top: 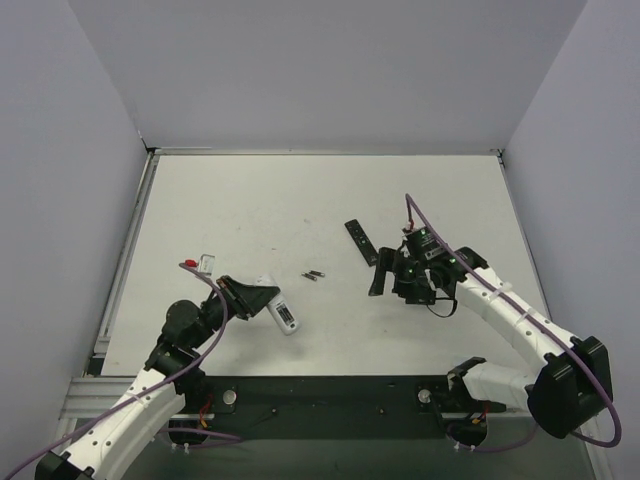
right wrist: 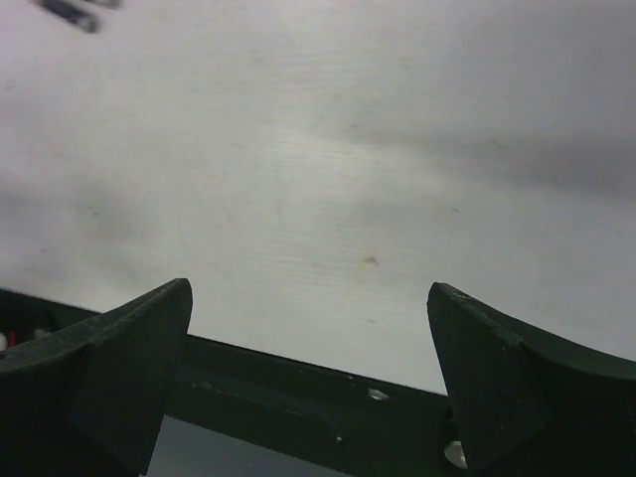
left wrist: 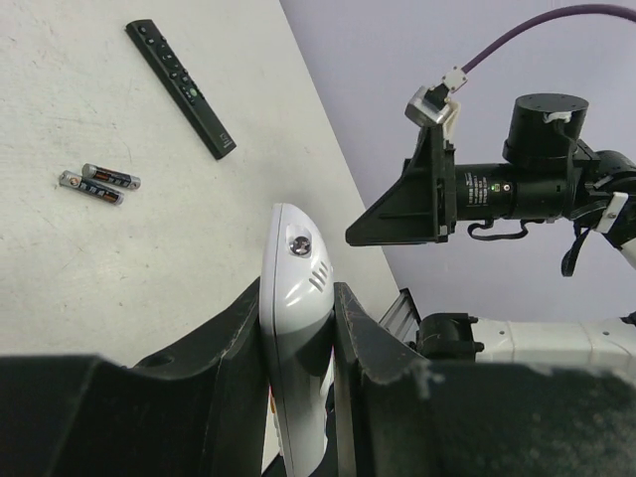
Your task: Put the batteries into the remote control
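A white remote control is held by my left gripper above the table's front-middle; in the left wrist view the remote stands between that gripper's fingers. Two batteries lie side by side in the table's middle, also seen top left in the left wrist view. My right gripper is open over the right of the table, and in the right wrist view nothing is between its fingers.
A black remote lies behind the batteries. The white table is otherwise largely clear, with side walls left and right and a dark front edge.
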